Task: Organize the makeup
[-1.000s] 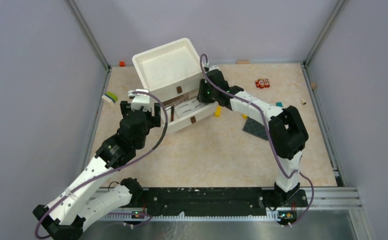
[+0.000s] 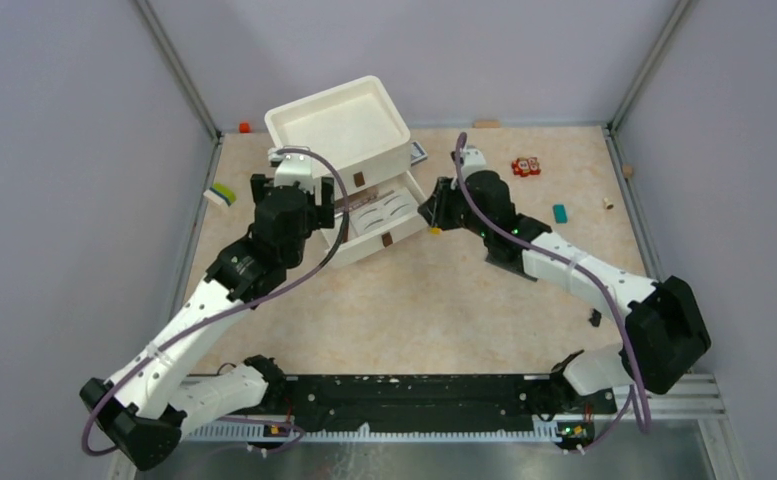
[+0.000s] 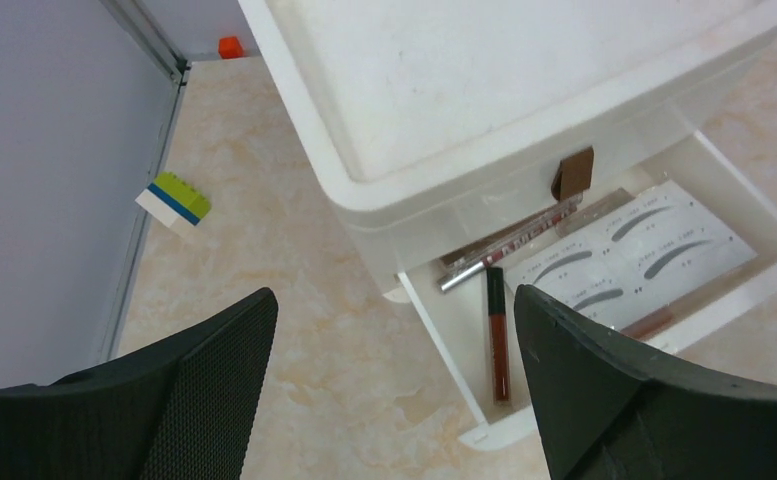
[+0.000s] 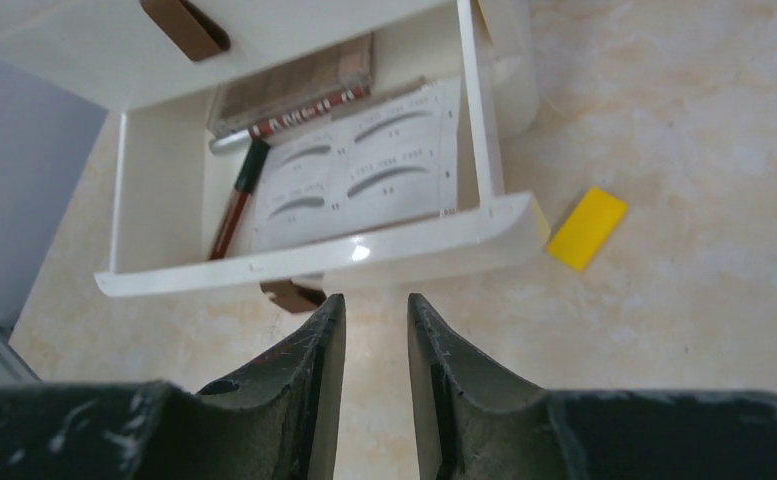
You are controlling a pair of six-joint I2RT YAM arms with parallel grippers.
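Observation:
A white organizer with a shallow top tray [image 2: 336,122] has its drawer [image 2: 384,238] pulled out. Inside lie white eyebrow stencil sheets [image 3: 632,245], a dark-capped tube [image 3: 497,335] and other slim items [image 4: 294,110] at the back. My left gripper is open over the drawer's left end, empty. My right gripper sits just outside the drawer's front, by its brown pull tab [image 4: 289,295], with its fingers a little apart and nothing seen between them.
A yellow block [image 4: 587,228] lies right of the drawer. Red items [image 2: 526,166], a teal block [image 2: 560,214] and small objects lie further right. A green-and-white block [image 2: 219,195] is at the left edge. The front middle of the table is clear.
My right gripper has moved rightward, out from above the drawer. My left arm has moved slightly rightward and up toward the organizer. The drawer looks unmoved.

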